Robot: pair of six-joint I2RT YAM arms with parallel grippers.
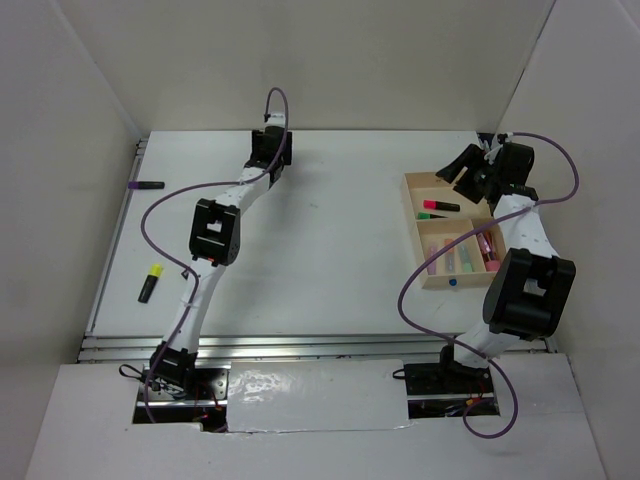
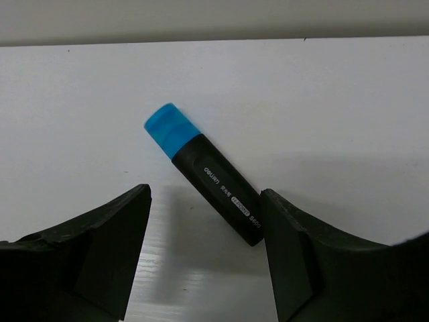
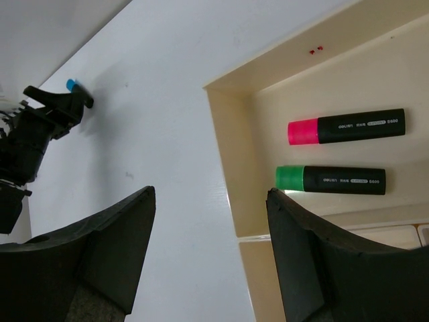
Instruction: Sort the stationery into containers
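A black highlighter with a blue cap (image 2: 214,178) lies slantwise on the white table in the left wrist view. My left gripper is open over it, the marker's lower end close by the right finger; touching or not, I cannot tell. From above, that gripper (image 1: 271,145) covers it at the far table edge. Over the box's far left corner, my right gripper stands open and empty. A pink-capped highlighter (image 3: 348,127) and a green-capped one (image 3: 332,180) lie in the box's far compartment. On the left are a purple-capped marker (image 1: 147,185) and a yellow-capped highlighter (image 1: 150,283).
The divided beige box (image 1: 412,225) stands at the right; its nearer compartments hold several coloured items, including an orange one (image 1: 449,260). The table's middle (image 1: 330,240) is clear. A wall rises right behind the far table edge.
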